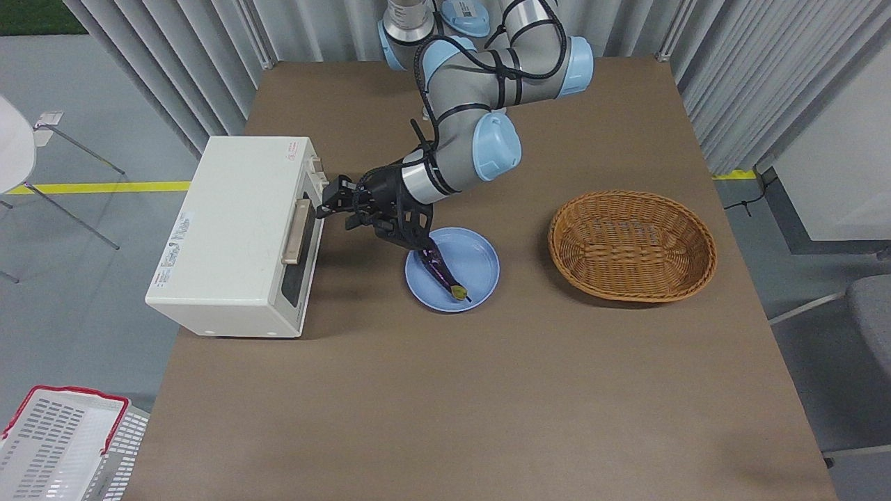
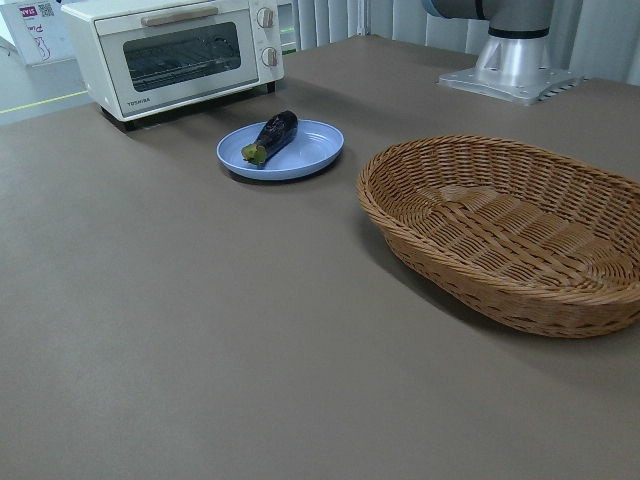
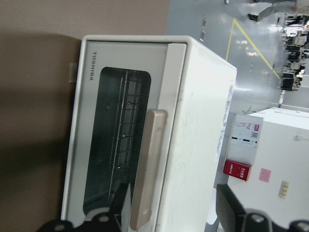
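My gripper [image 1: 334, 204] reaches from above toward the white toaster oven [image 1: 223, 225], its fingers apart near the front of that oven. In the wrist view the closed glass door [image 3: 116, 130] and beige handle [image 3: 149, 164] lie just ahead, between my open fingers. A dark eggplant [image 2: 274, 135] lies on the blue plate [image 1: 484, 275] beside the oven; the gripper body partly hides it in the front view. The gripper is not visible in the left view.
A brown wicker basket [image 1: 631, 246] stands right of the plate. The front half of the table [image 1: 484, 401] is bare. A white basket with red rim [image 1: 67, 442] is off the table at the lower left.
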